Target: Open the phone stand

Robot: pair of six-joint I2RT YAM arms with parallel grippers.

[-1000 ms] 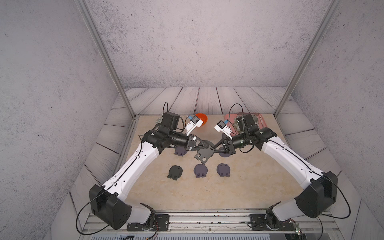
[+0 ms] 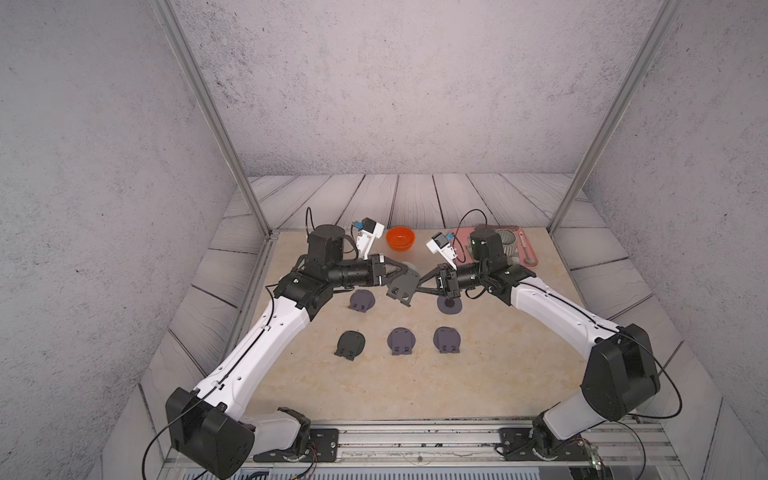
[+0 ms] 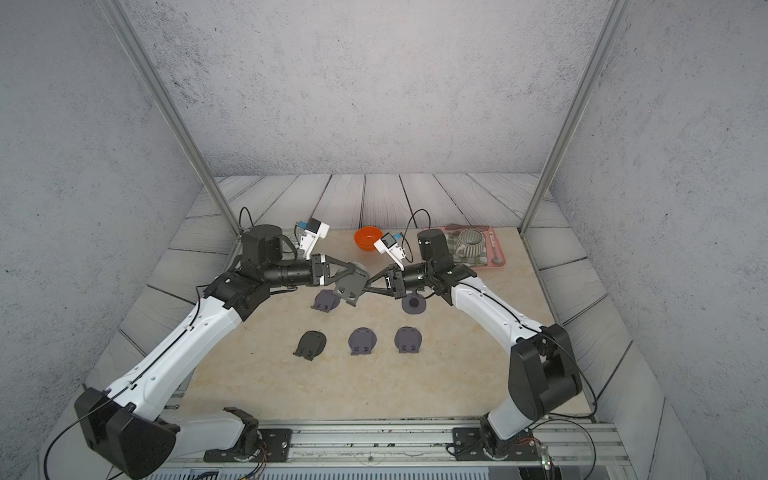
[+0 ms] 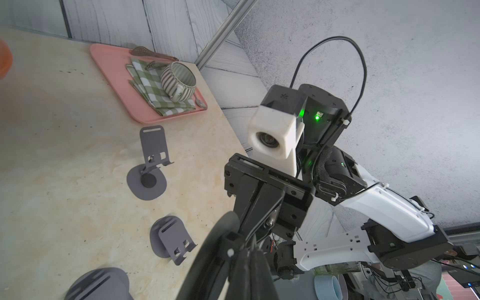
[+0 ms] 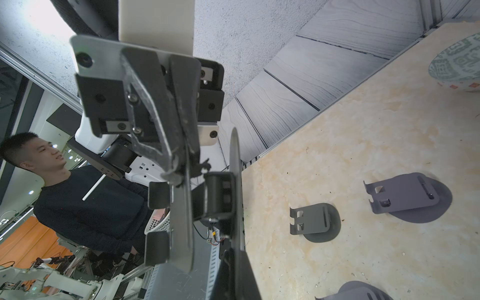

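Observation:
A dark grey phone stand (image 2: pixel 403 286) hangs above the table's middle between my two grippers. The right wrist view shows it nearly edge-on, with its round base disc (image 5: pixel 235 200) apart from its phone plate (image 5: pixel 181 225) and a hinge block (image 5: pixel 218 196) between them. My left gripper (image 2: pixel 402 273) is shut on the phone plate from the left. My right gripper is shut with the thin base disc between its fingers. In the left wrist view, my left gripper hides most of where it grips.
Folded stands (image 2: pixel 401 341) lie on the table below, and one unfolded stand (image 4: pixel 146 165) stands to the right. An orange bowl (image 2: pixel 400 237) sits at the back. A pink tray (image 4: pixel 120 85) holds a cloth and cup. The table's front strip is clear.
Over the last second, the left arm has drawn back, and the stand has shifted up and left in the top left view. My right gripper has moved left against the stand.

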